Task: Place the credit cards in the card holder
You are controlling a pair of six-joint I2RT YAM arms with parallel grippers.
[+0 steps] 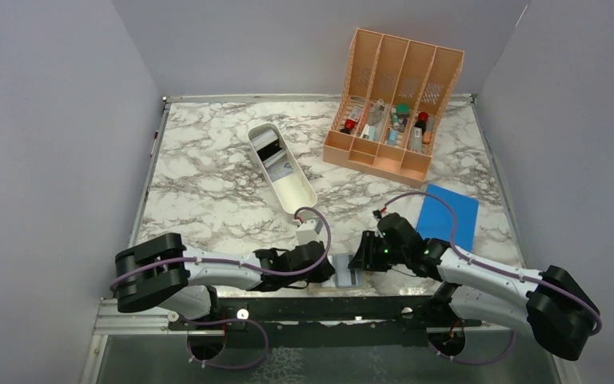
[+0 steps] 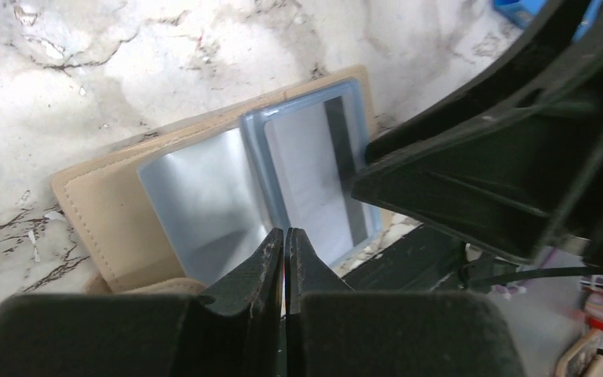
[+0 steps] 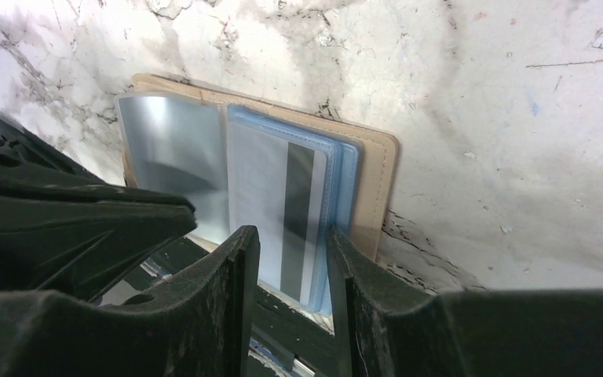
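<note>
The beige card holder (image 2: 110, 204) lies spread on the marble table between my two grippers. On its right part, a pale card with a dark stripe (image 3: 298, 181) sits at a blue-edged clear sleeve (image 3: 345, 181); another clear sleeve (image 2: 204, 196) stands beside it. My left gripper is shut over the holder's near side, by the sleeves; whatever lies between its tips is too thin to make out. Above the striped card, my right gripper is open, a gap showing between its fingers. Further cards, white and black (image 1: 269, 150), lie in the cream tray (image 1: 302, 192).
A peach-coloured plastic organizer (image 1: 388, 164) with small items stands at the back right. The blue sheet (image 1: 452, 216) lies behind the right arm. Both grippers are close together near the table's front edge. Bare marble (image 1: 208, 176) extends on the left.
</note>
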